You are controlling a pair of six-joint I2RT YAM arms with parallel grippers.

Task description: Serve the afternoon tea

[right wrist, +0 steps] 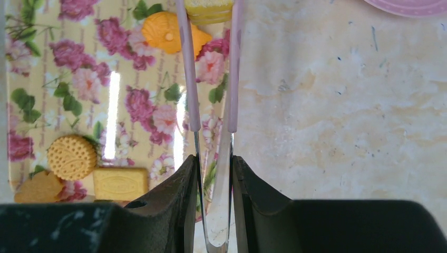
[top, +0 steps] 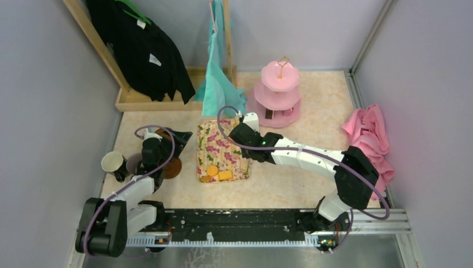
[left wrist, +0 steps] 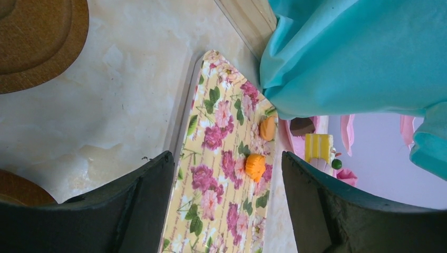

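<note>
In the right wrist view my right gripper holds pink-tipped tongs, their tips closed round a yellow piece above the tray's right edge. The floral tray carries orange and yellow biscuits. The pink three-tier stand is behind, with small treats on its lower tier. My left gripper is part open over the left of the table, near wooden coasters, with nothing visible between its fingers.
Cups stand far left. A hanging teal cloth and black garment are at the back. Pink cloth lies right; the front-right table is clear.
</note>
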